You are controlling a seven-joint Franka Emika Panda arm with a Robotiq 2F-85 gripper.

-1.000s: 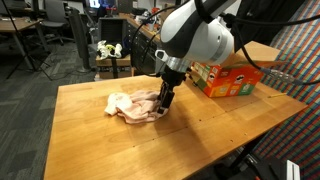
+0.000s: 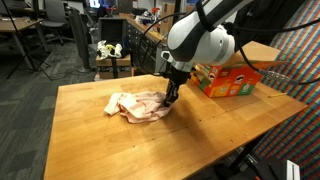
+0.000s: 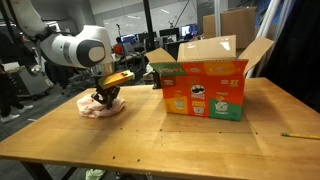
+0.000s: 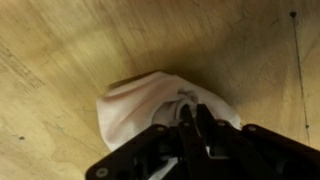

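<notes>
A pale pink cloth (image 2: 140,105) lies crumpled on the wooden table, its right end rising in folds toward my gripper (image 2: 169,101). In exterior view 2 the cloth (image 3: 98,107) sits at the table's far left, with the gripper (image 3: 101,98) pointing down over it. Seen from the wrist, folds of cloth (image 4: 140,108) gather at the fingertips of the gripper. Its fingers stand close together, touching or nearly touching the cloth. Whether they grip the fabric cannot be made out, as the dark fingers cover much of it.
An open cardboard box with red and green sides (image 3: 204,92) stands on the table, to the arm's right in exterior view 2. A thin yellow stick (image 3: 299,136) lies farther right. Bare table (image 2: 95,140) spreads in front of the cloth.
My gripper has shifted slightly at the cloth's right end. The cloth there now looks more drawn up around the fingertips; its left part has stayed in place.
</notes>
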